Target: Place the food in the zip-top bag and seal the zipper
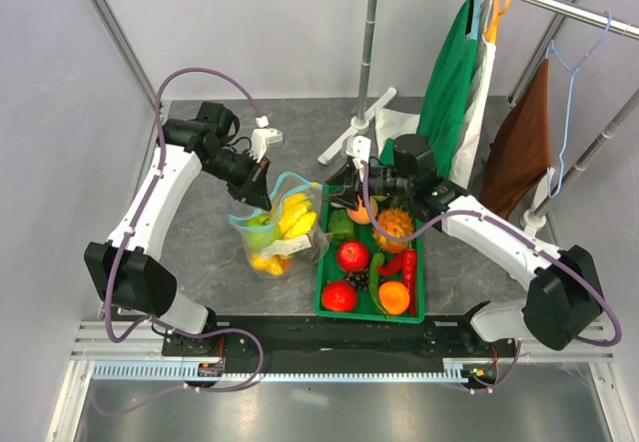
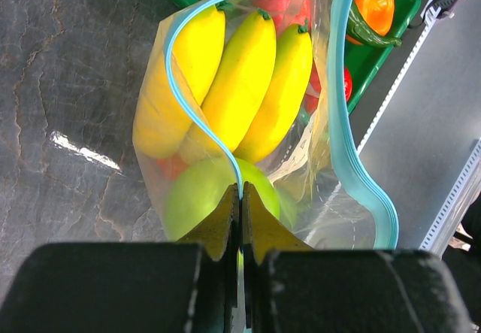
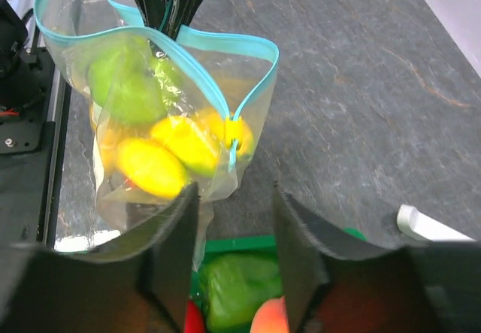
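Note:
The clear zip top bag (image 1: 275, 232) stands on the grey counter with bananas (image 2: 244, 85) and a green round fruit (image 2: 195, 198) inside. My left gripper is shut on the blue zipper rim of the bag. The bag's mouth gapes in the left wrist view. My right gripper hovers over the green tray (image 1: 329, 302), just right of the bag, its fingers apart with nothing held between them.
The tray holds tomatoes (image 1: 353, 254), peppers, an orange (image 1: 393, 298) and a pineapple (image 1: 393, 227). A clothes rack with hanging cloths (image 1: 449, 83) stands at the back right. The counter left of the bag is clear.

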